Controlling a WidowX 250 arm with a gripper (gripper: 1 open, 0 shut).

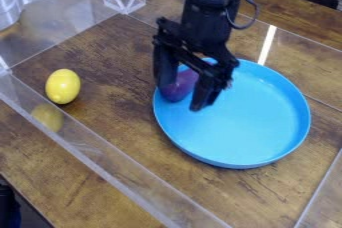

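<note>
My black gripper (187,82) reaches down from the top over the left part of a blue plate (241,132), its open fingers around a purple oblong object (179,82), probably an eggplant, lying on the plate. The gripper partly hides that object; whether it touches it I cannot tell.
A yellow egg-shaped object (62,86) lies on the wooden table (94,162) at the left. Clear plastic edging runs along the left side and lower left. The table around the plate is mostly clear.
</note>
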